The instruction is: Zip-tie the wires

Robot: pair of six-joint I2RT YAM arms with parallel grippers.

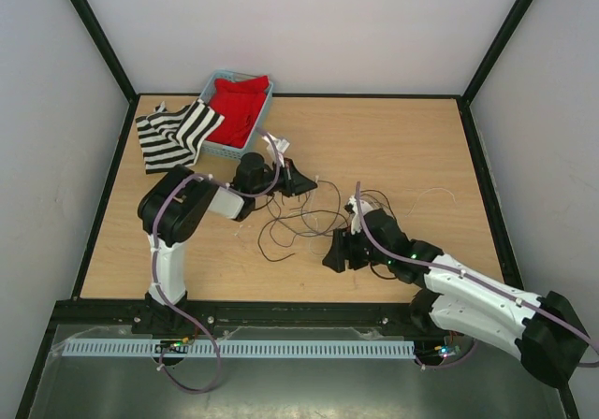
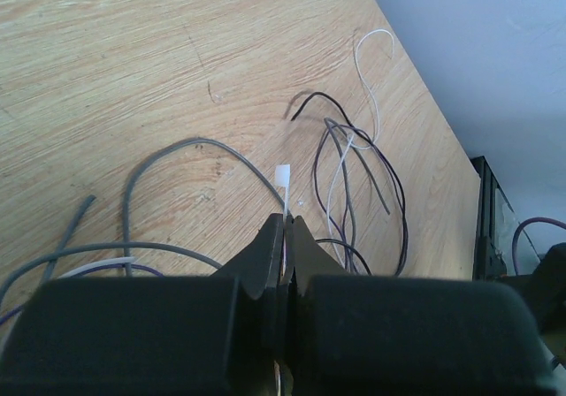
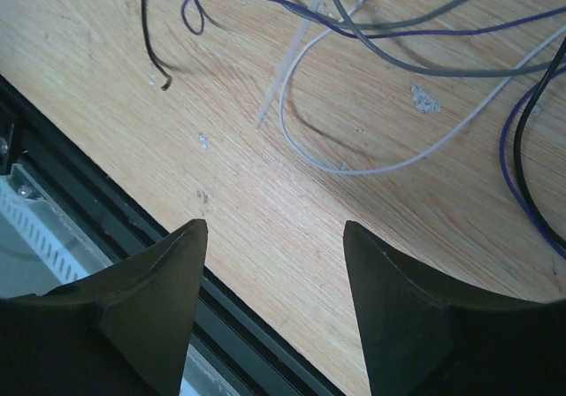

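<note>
My left gripper (image 1: 314, 187) is shut above the far side of the wires. In the left wrist view a thin white zip tie (image 2: 282, 177) runs between its fingers, with the small square head sticking out past the tips. The loose wires (image 1: 304, 221), grey, black, white and purple, lie in loops mid-table. My right gripper is partly open over the near side of the wires, nothing between its fingers. A pale translucent strip (image 3: 290, 64) crosses the wires in the right wrist view; its link to the zip tie cannot be made out.
At the back left stands a blue basket (image 1: 251, 147) with red cloth (image 1: 238, 110) inside. A black-and-white striped cloth (image 1: 173, 137) lies beside it. One white wire (image 1: 436, 191) strays to the right. The back right of the table is clear.
</note>
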